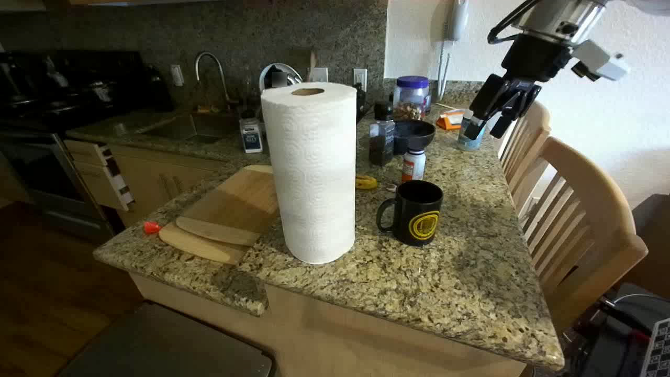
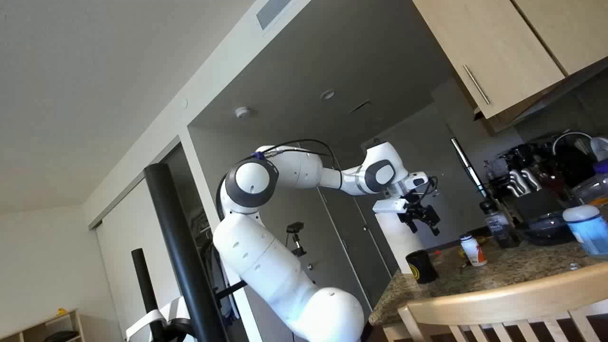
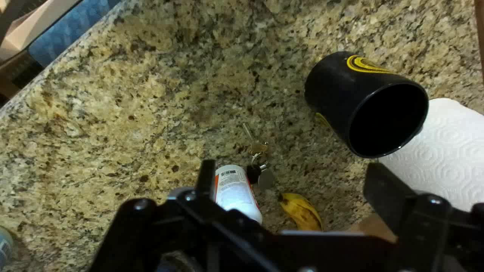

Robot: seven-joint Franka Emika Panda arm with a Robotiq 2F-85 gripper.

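My gripper is open above the counter, its black fingers (image 3: 383,188) wide apart and nothing held between them. In exterior view 1 the gripper (image 1: 488,128) hangs at the upper right, tilted downward, clear of the counter. A black mug (image 1: 417,213) with a yellow emblem stands upright near the front; the wrist view has this mug (image 3: 333,93) at the upper right, beyond the fingertips. The small white bottle (image 3: 234,190) with a red-orange label shows beside the left finger, lower down on the counter. Keys (image 3: 257,147) and a banana (image 3: 301,212) lie near it.
A tall paper towel roll (image 1: 317,182) stands left of the mug, with cutting boards (image 1: 232,204) further left. Behind are a dark bowl (image 1: 414,133), a grinder (image 1: 381,138) and a purple-lidded jar (image 1: 411,97). Chairs (image 1: 584,207) line the right edge. The front right counter is bare.
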